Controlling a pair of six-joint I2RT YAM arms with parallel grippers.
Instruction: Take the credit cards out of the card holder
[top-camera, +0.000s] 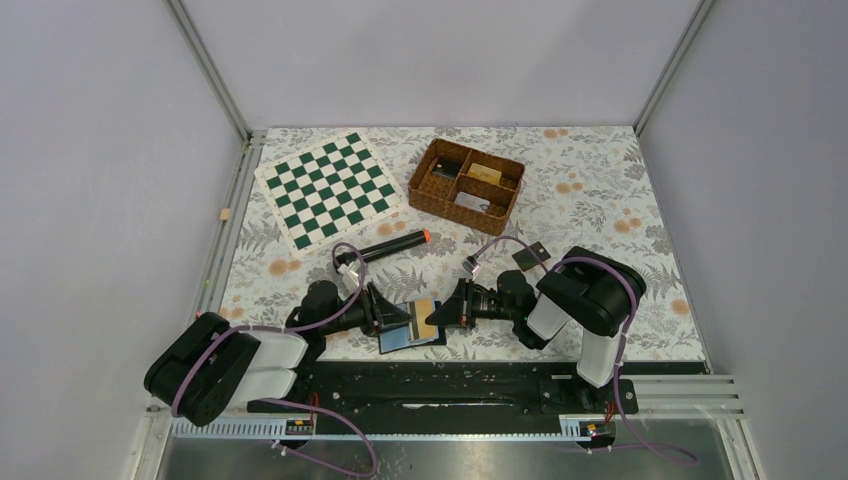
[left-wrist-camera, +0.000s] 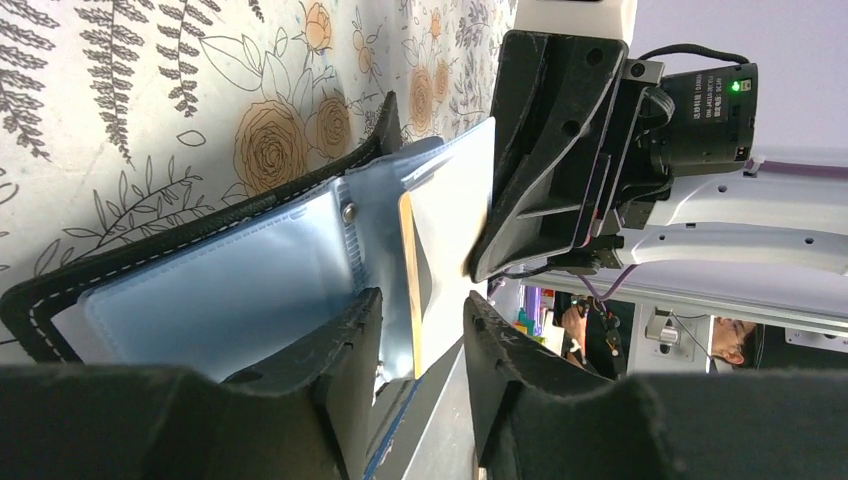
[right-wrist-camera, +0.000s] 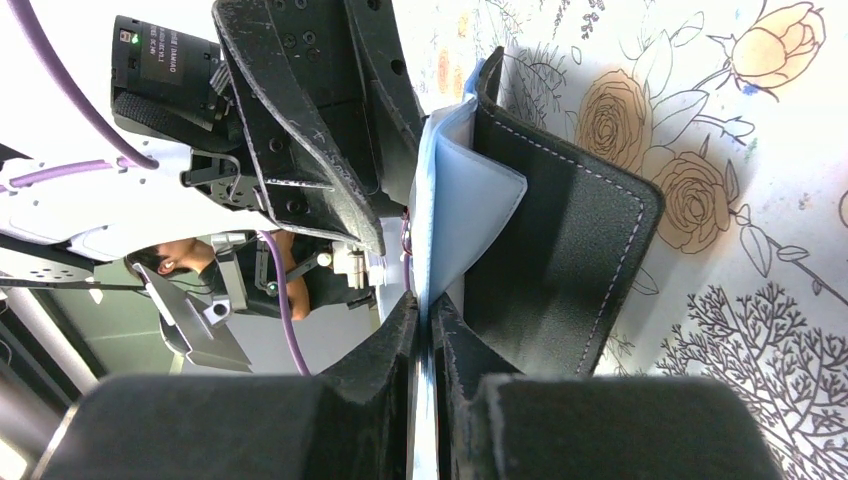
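Note:
The card holder (top-camera: 395, 339) lies spread on the table's near edge, with a black cover and bluish clear sleeves. A card with a gold edge (left-wrist-camera: 408, 285) stands partly out of a sleeve (left-wrist-camera: 250, 275) in the left wrist view. My left gripper is open, its fingertips on either side of that card's lower edge with a gap showing. In the right wrist view my right gripper is closed up on a raised bluish sleeve edge, above the black cover (right-wrist-camera: 570, 235). From above, both grippers partly hide the holder.
Behind the grippers lie a black tube (top-camera: 395, 246) with an orange end and a green-white checkered board (top-camera: 332, 190). A woven basket (top-camera: 418, 190) with compartments stands at the back. A small dark square item (top-camera: 531, 256) lies right. The table's right side is otherwise clear.

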